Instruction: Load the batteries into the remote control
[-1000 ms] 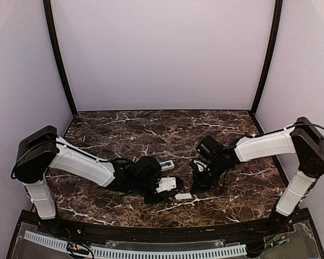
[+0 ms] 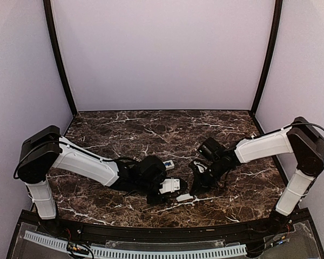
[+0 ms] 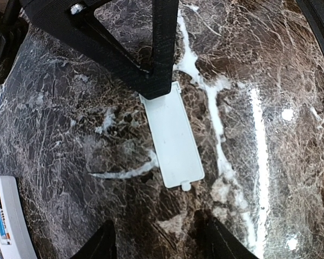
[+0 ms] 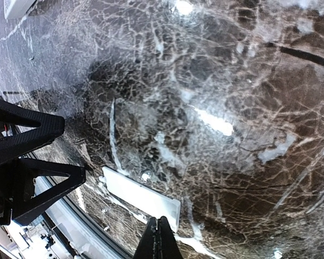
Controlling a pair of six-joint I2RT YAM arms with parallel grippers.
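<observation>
A flat white battery cover (image 2: 183, 197) (image 3: 171, 143) (image 4: 140, 195) lies on the marble table near its front, between both grippers. In the left wrist view my left gripper stands open above the table short of the cover's near end, nothing between its fingers. My right gripper (image 2: 194, 190) is shut, its tips at the cover's far end as the left wrist view shows. The white remote (image 2: 167, 164) (image 3: 6, 216), with a blue battery showing in it, lies behind the grippers.
The marble table (image 2: 124, 129) is clear at the back and sides. Both arms' bodies crowd the middle front. The front edge with a rail (image 2: 151, 252) runs below the cover.
The arms have shifted very slightly; the cover looks nearly where it was between the grippers.
</observation>
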